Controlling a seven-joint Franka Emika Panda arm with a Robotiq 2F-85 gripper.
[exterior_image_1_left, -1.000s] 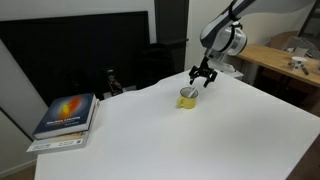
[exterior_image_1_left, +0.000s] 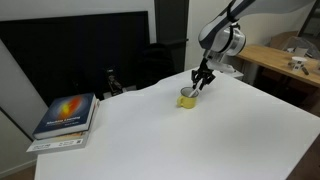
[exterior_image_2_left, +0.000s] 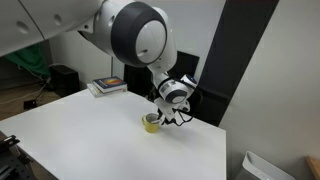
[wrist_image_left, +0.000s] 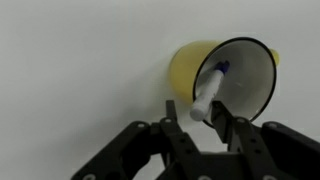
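Observation:
A yellow mug (exterior_image_1_left: 187, 102) with a white inside and a dark rim stands on the white table. A white marker (wrist_image_left: 207, 95) with a bluish-purple end leans inside it, its pale end sticking out past the rim toward my gripper. In the wrist view my fingers (wrist_image_left: 221, 110) are on either side of that pale end, part open; contact with it cannot be made out. The exterior views put my gripper (exterior_image_1_left: 200, 82) just above the mug (exterior_image_2_left: 151, 123), on the side away from the books.
Stacked books (exterior_image_1_left: 66, 116) lie at the table's far end, well clear of the mug. Around the mug the white tabletop (exterior_image_2_left: 90, 135) is bare. A dark monitor (exterior_image_1_left: 86, 40) stands behind the table.
Over the last second my gripper has come down slightly and closer to the mug, its fingers now near the marker's upper end. Mug and books have stayed in place.

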